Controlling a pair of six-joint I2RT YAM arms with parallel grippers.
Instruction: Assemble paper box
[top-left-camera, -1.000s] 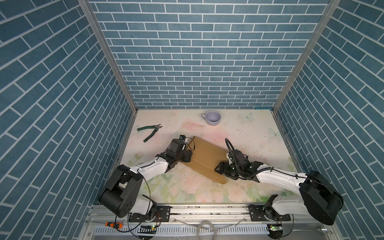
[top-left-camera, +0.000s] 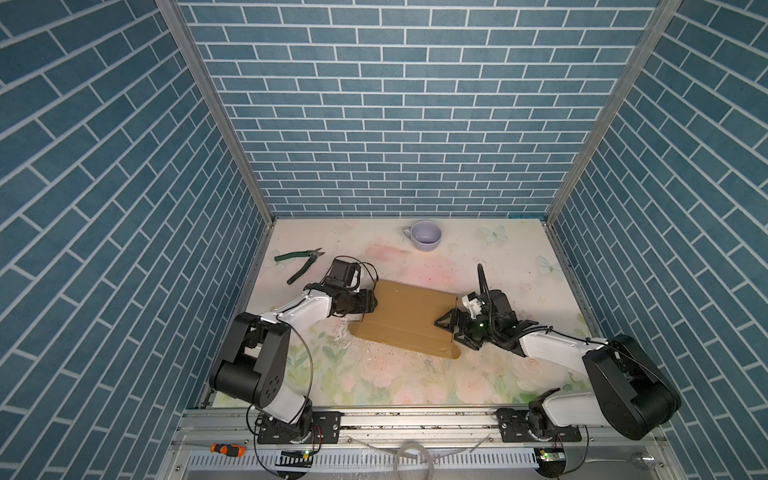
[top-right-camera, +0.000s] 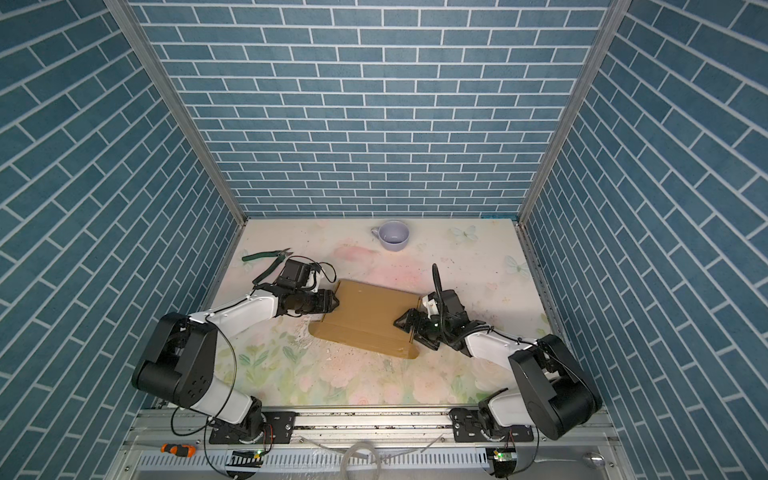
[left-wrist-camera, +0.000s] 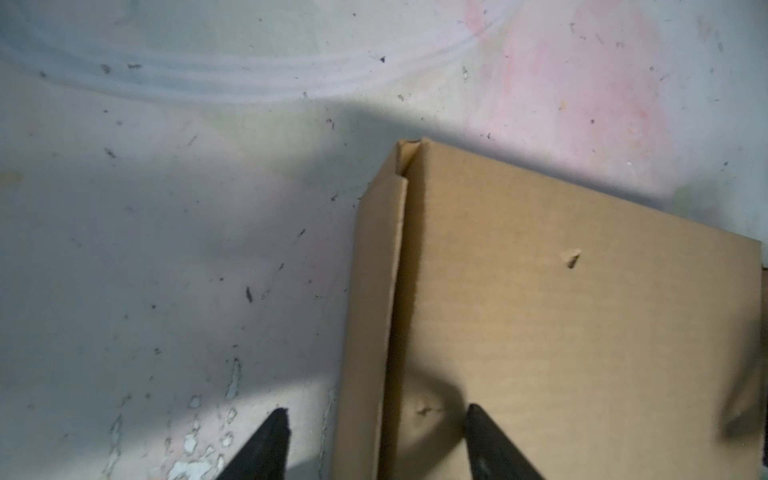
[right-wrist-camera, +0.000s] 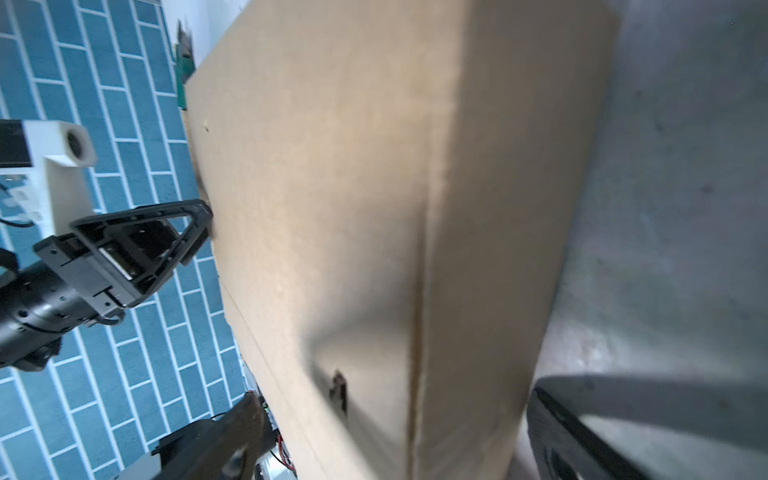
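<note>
The brown cardboard box (top-left-camera: 408, 312) lies on the table centre, a long flap toward the front. My left gripper stands part open over its left end, fingertips straddling a side flap (left-wrist-camera: 372, 272) that sits slightly apart from the top panel. At the box's right end is my right gripper, open, its blurred fingers either side of that end's folded edge; whether they touch it cannot be told.
Green-handled pliers (top-left-camera: 292, 255) lie at the back left of the table, beyond my left gripper. A lilac cup (top-left-camera: 425, 238) stands at the back middle. The back right and front middle are clear.
The box has turned anticlockwise, its left end coming nearer the front. My left gripper has moved back along that end, and my right gripper has shifted right and slightly back.
</note>
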